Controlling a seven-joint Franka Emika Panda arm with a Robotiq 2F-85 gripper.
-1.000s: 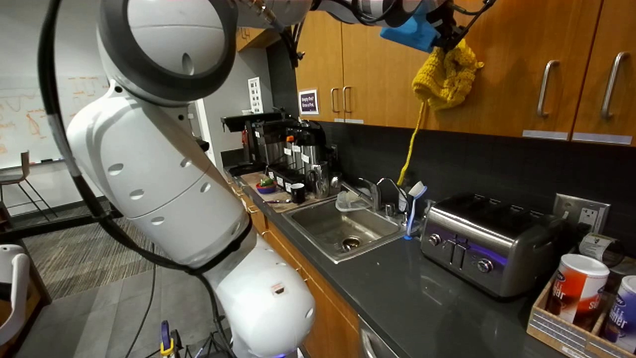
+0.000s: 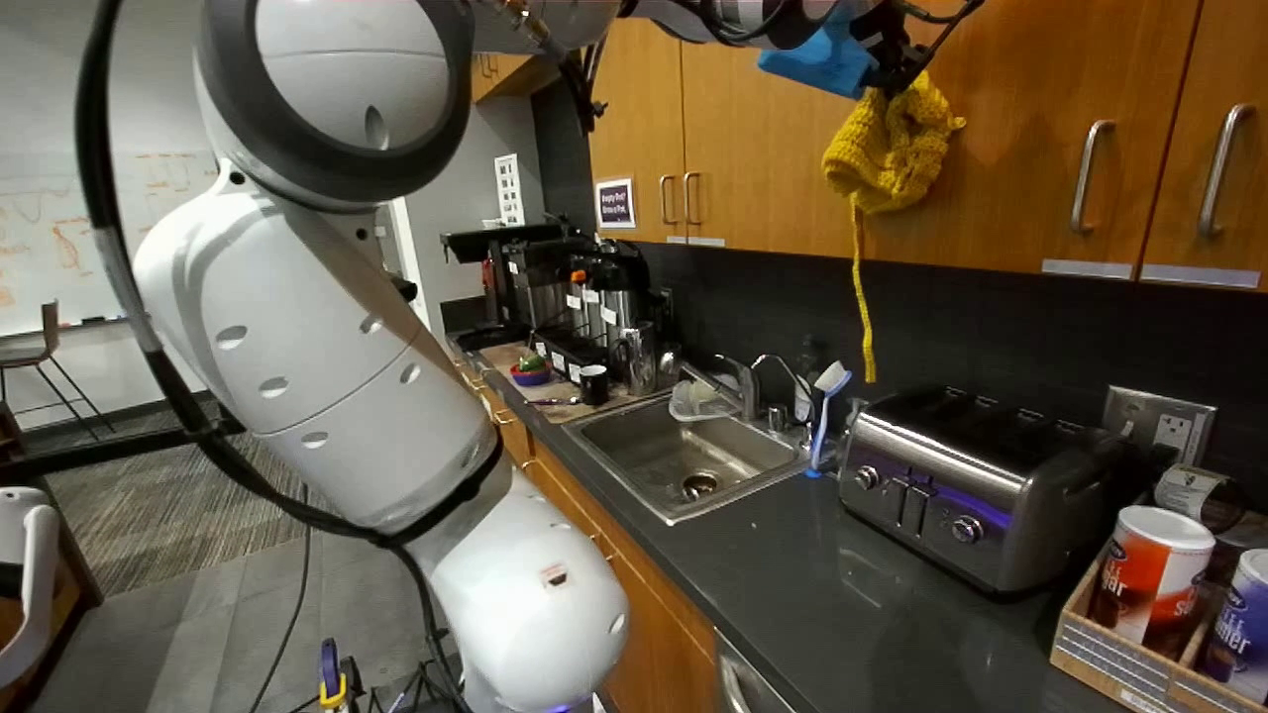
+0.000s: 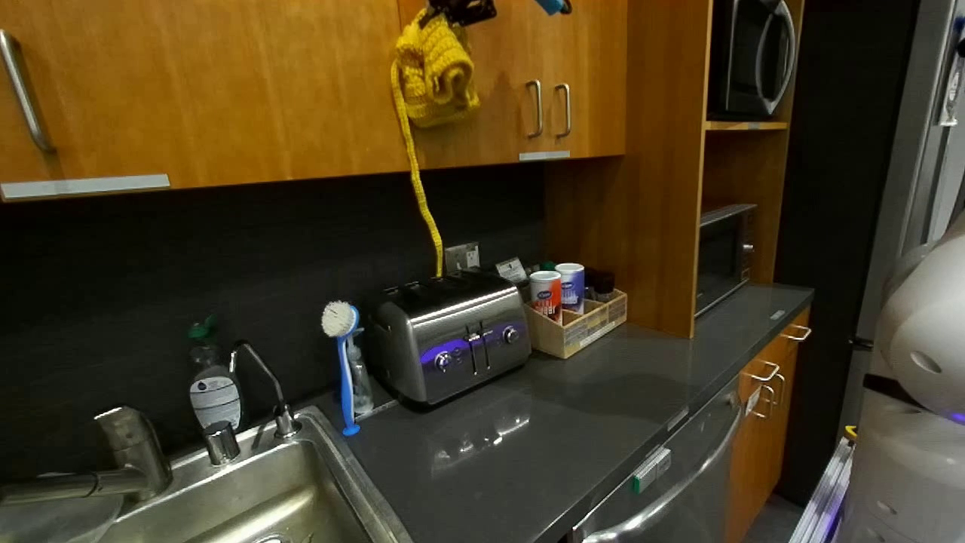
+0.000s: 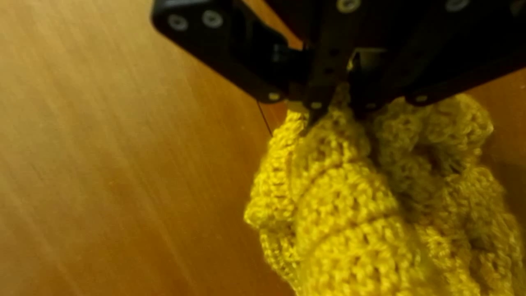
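Observation:
A bunched yellow knitted piece hangs high in front of the wooden cabinet doors, with a long thin strap dangling below it. My gripper is shut on its upper edge; in the wrist view folds of yellow knit spread out beneath the black fingers. From the second exterior view, the yellow knit stays clear of the counter, and its strap end drops to about the height of the toaster's top. The gripper itself is mostly cut off at that view's upper edge.
Below stands a silver toaster, flanked by a blue-handled brush and a wooden box of canisters. A sink is set into the dark counter, whose front stretch before the toaster is clear.
The dangling strap has swung from slanting toward the sink to hanging nearly straight down, to the right. The arm and the bunched knit have hardly moved.

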